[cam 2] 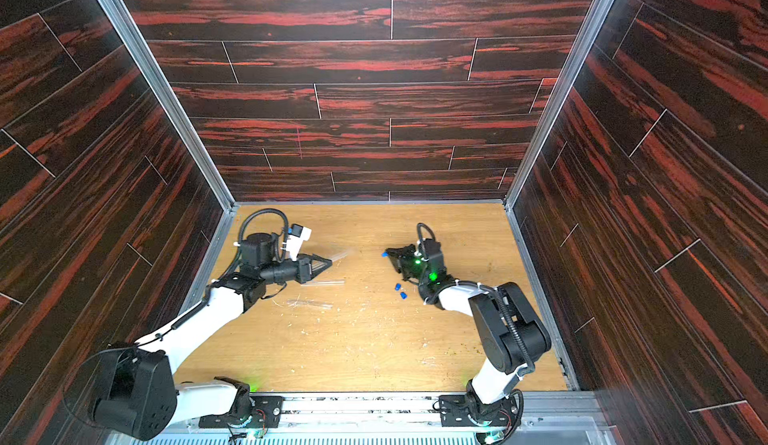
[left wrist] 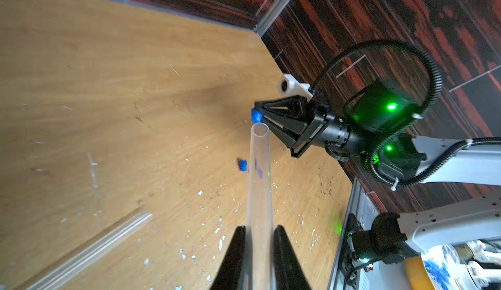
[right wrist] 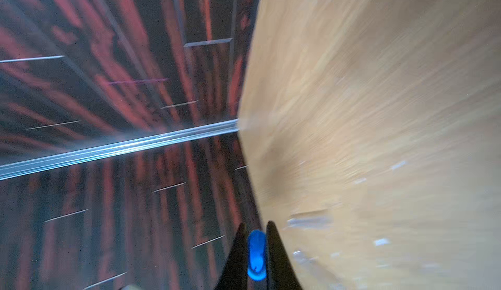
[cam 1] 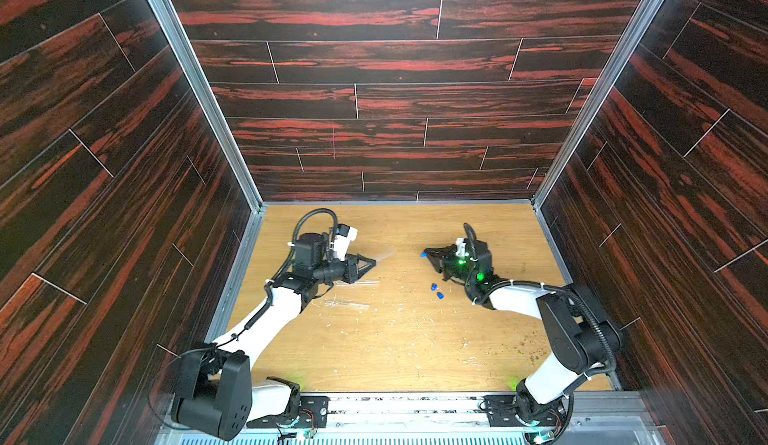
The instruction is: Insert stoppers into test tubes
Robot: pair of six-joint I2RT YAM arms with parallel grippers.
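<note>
My left gripper is shut on a clear test tube point(left wrist: 258, 185), whose open end points away from the fingers in the left wrist view. A blue stopper point(right wrist: 256, 258) sits between the fingertips of my right gripper, which is part open and moving. In the top left view the held tube point(cam 1: 385, 255) points right toward the right gripper, and a clear gap separates it from the held stopper point(cam 1: 423, 255). From the left wrist, the held stopper point(left wrist: 256, 115) appears just above the tube's mouth. Two loose blue stoppers point(cam 1: 434, 287) lie on the table.
More clear tubes point(cam 1: 349, 305) lie on the wooden table near the left arm, with another group point(cam 1: 357, 283) just behind them. Small pale flecks are scattered over the table's middle. The table's back centre is bare.
</note>
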